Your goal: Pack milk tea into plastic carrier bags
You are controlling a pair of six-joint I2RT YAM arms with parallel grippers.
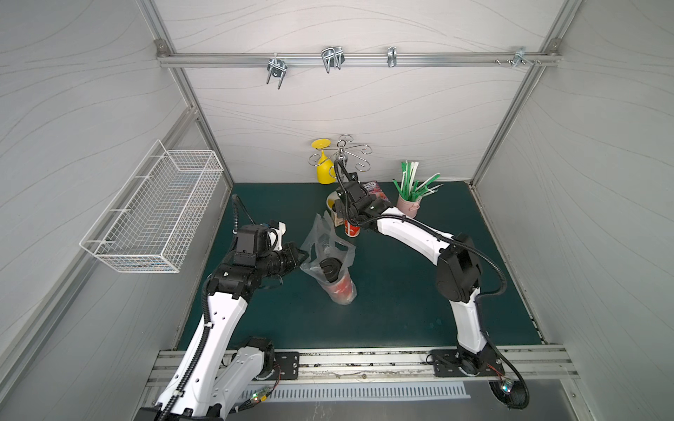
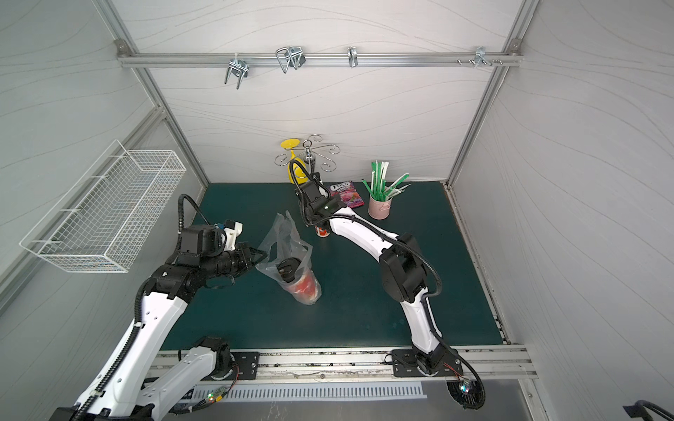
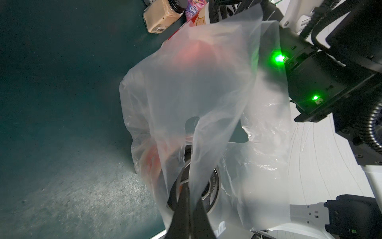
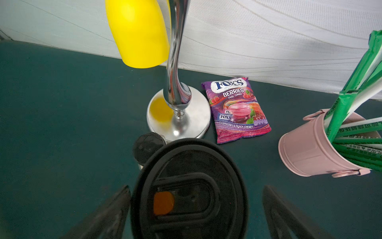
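Observation:
A clear plastic carrier bag stands on the table with one black-lidded red cup inside it. My left gripper is shut on the bag's upper edge, and the film runs down between its fingertips; the top left view has it at the bag's left side. Behind the bag stands a second red milk tea cup, partly hidden by my right arm. Its black lid fills the lower middle of the right wrist view. My right gripper is open, one finger on either side of this lid; contact with the cup cannot be made out.
Near the back wall are a metal stand with a yellow goblet hanging upside down from it, a candy bag and a pink bucket of straws. A small jar sits beside the second cup. A wire basket hangs left. The table's right side is clear.

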